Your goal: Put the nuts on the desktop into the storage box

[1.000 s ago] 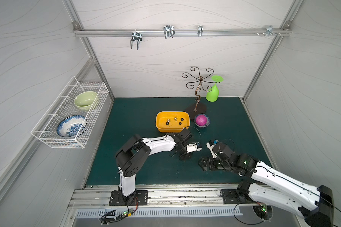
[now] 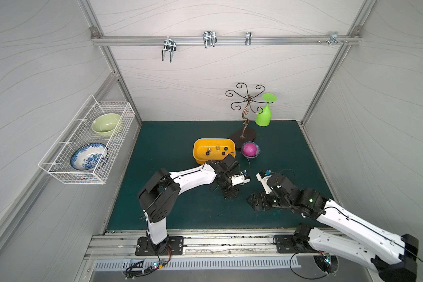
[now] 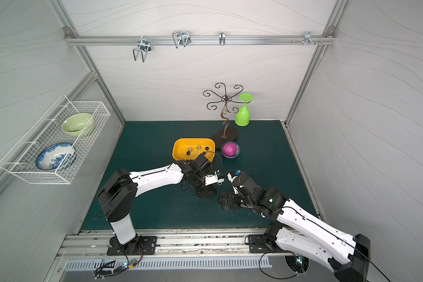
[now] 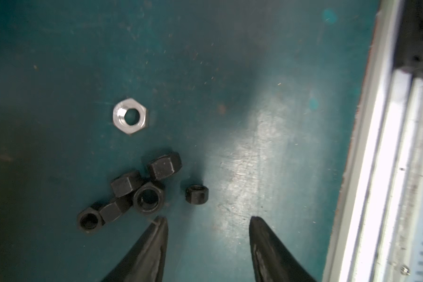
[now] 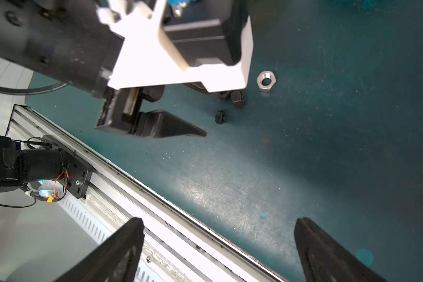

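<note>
The left wrist view shows a silver nut point(image 4: 137, 119) above several black nuts point(image 4: 164, 166) clustered on the desktop, with a small one point(image 4: 197, 197) slightly apart. My left gripper hovers over them, open, empty. In the right wrist view that silver nut point(image 5: 270, 82) and some black nuts point(image 5: 237, 99) show, partly hidden by the left arm. My right gripper is open over bare desktop to their right, nothing between its fingers. The yellow box point(image 2: 202, 148), holding several nuts, sits behind the left arm in the top views.
A pink ball in a bowl point(image 2: 250, 150), a metal scroll stand point(image 2: 246, 119) and a green vase point(image 2: 263, 116) stand at the back. A wire basket point(image 2: 70, 175) with bowls hangs on the left wall. The desktop's far left is clear.
The right arm has shifted slightly right.
</note>
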